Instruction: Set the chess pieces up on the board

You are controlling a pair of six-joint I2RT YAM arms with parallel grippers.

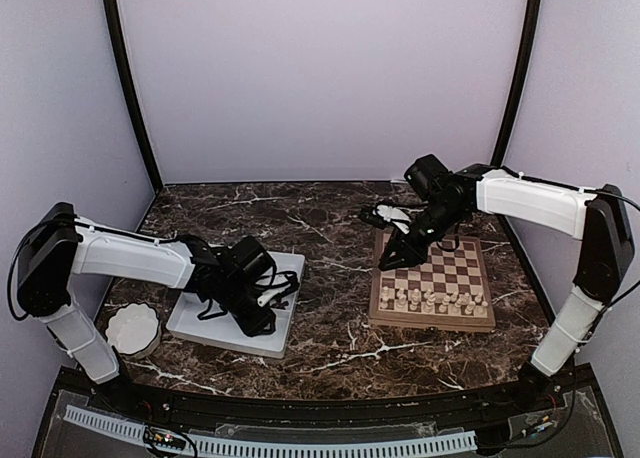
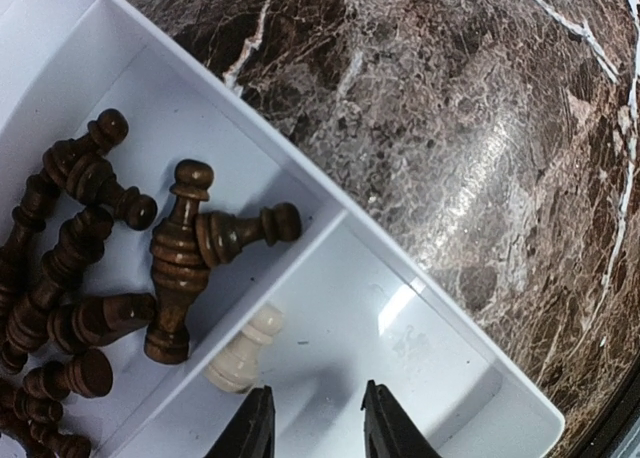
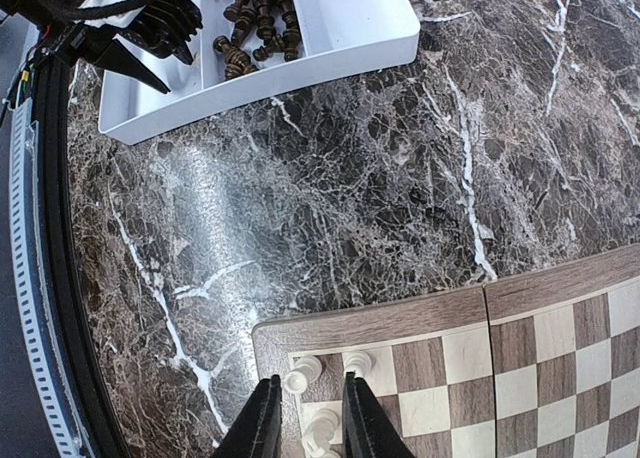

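My left gripper is low over a compartment of the white tray (image 2: 450, 318), fingers apart with nothing between them; a single cream piece (image 2: 240, 353) lies beside the divider there. Dark brown pieces (image 2: 180, 258) lie in the neighbouring compartment. My right gripper hangs above the wooden chessboard (image 1: 448, 263), fingers apart, nothing seen held. Several cream pieces (image 1: 428, 302) stand along the board's near side; in the right wrist view some show below that gripper.
A white bowl (image 1: 133, 328) sits at the table's front left, beside the tray. Bare dark marble (image 1: 330, 348) lies between tray and board and at the back.
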